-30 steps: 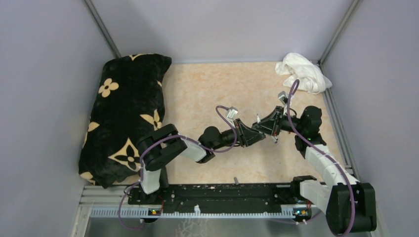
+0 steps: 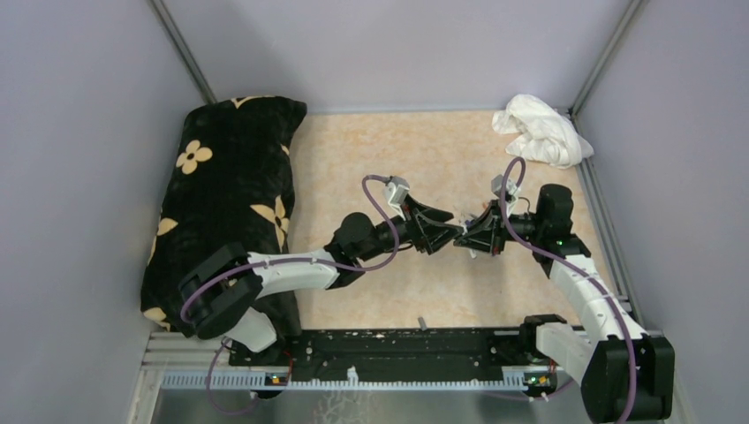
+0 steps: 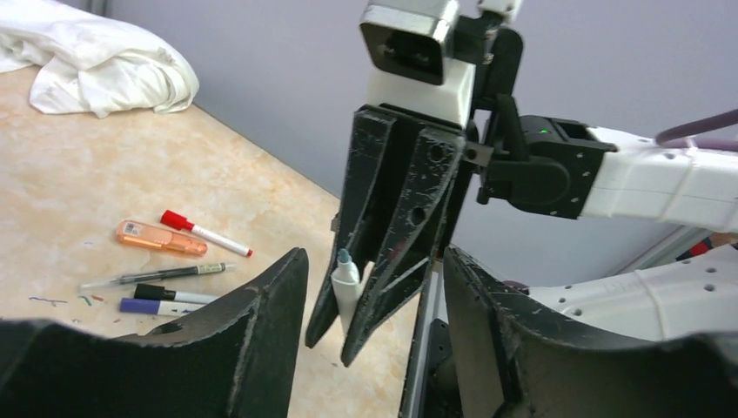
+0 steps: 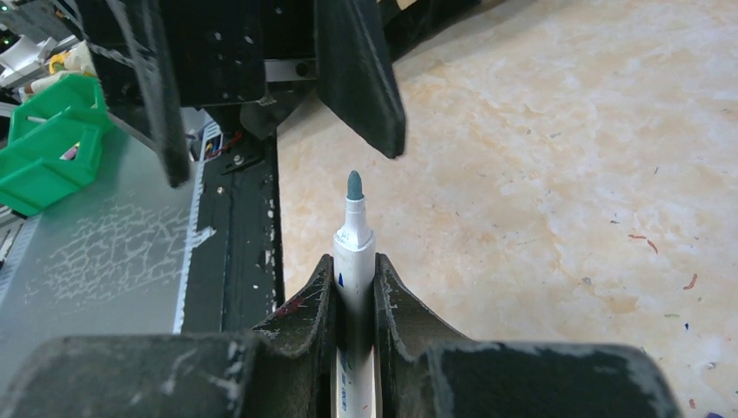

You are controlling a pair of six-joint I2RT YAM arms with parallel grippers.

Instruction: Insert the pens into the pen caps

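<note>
My right gripper (image 2: pixel 461 237) is shut on a white marker (image 4: pixel 355 261) with a bare teal tip, pointing up in the right wrist view. My left gripper (image 2: pixel 446 231) is open beside it, its fingers around the upper part of that view, above and apart from the tip. In the left wrist view the marker (image 3: pixel 346 291) sits between the right fingers, framed by my open left fingers. On the table lie a red-capped marker (image 3: pixel 209 233), a black-capped marker (image 3: pixel 174 294), a purple-capped marker (image 3: pixel 152 306), an orange item (image 3: pixel 161 238) and a clear pen (image 3: pixel 157 276).
A dark flowered cushion (image 2: pixel 212 203) fills the left side, a white cloth (image 2: pixel 540 132) the back right. The middle-back of the table (image 2: pixel 371 141) is clear. A green tray (image 4: pixel 52 174) shows beyond the table's edge in the right wrist view.
My left gripper drew back from the right one. The right gripper shifted slightly toward the front, still holding the marker.
</note>
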